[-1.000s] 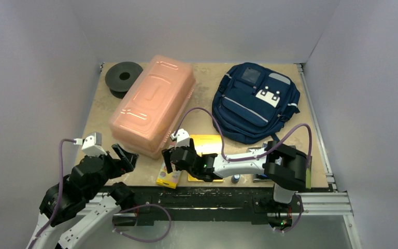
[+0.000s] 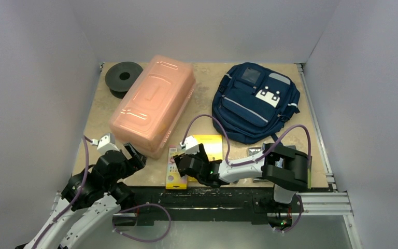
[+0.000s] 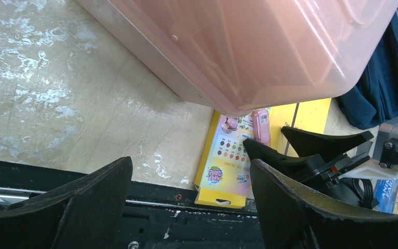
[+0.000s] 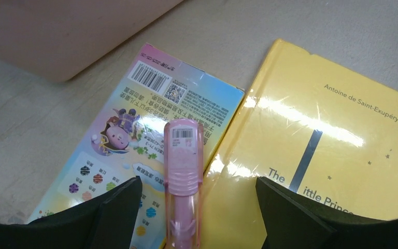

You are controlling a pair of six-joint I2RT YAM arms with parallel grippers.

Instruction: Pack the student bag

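The navy student bag [image 2: 254,104] lies at the back right. At the front middle, a colourful boxed item [image 4: 109,171] lies beside a yellow Little Prince book [image 4: 331,145]. A pink pen-like item [image 4: 183,155] in clear packaging lies along their seam. My right gripper is over it, its fingers apart on either side, nothing gripped. My left gripper stands open at the front left, near the plastic container's corner, with nothing between its fingers.
A large translucent pink lidded container [image 2: 152,104] fills the middle left, with a black spool [image 2: 115,78] behind it. More items, partly hidden by my right arm, lie at the front right.
My right gripper has shifted right and slightly toward the front. The left gripper has moved a little right. The colourful box appears shifted slightly right.
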